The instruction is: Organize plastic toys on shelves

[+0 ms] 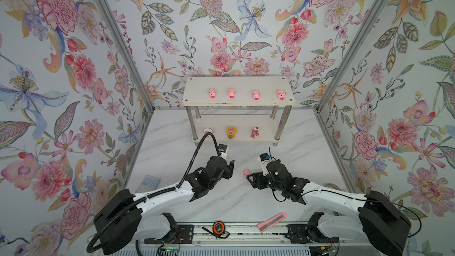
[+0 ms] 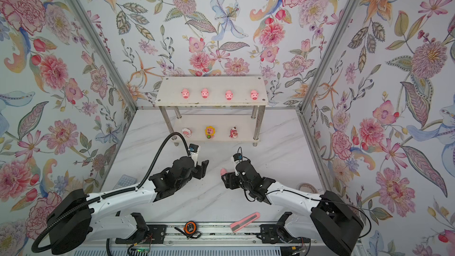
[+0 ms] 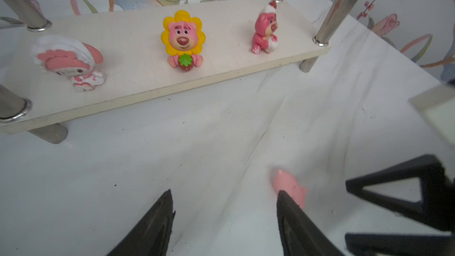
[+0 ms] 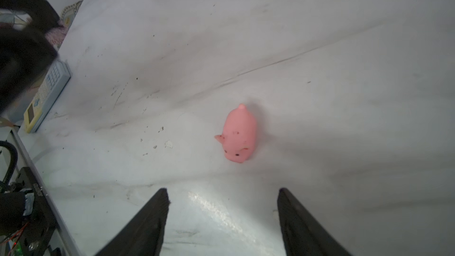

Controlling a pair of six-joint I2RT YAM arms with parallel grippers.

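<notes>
A pink pig toy (image 4: 239, 132) lies on the marble table between the arms. Just short of it, my right gripper stands open with nothing between its fingers. My left gripper is over the table left of the pig, its fingers apart and empty. Four pink pig heads (image 1: 231, 93) stand in a row on the upper shelf. The lower shelf holds a white-capped pink toy (image 3: 71, 61), a bear in a yellow flower (image 3: 183, 42) and a pink bear (image 3: 263, 33).
The two-tier shelf (image 1: 237, 85) stands at the back. A calculator (image 4: 49, 94) lies at the far left. A pink-handled tool (image 1: 271, 221) and an orange tape measure (image 1: 218, 227) lie at the front edge.
</notes>
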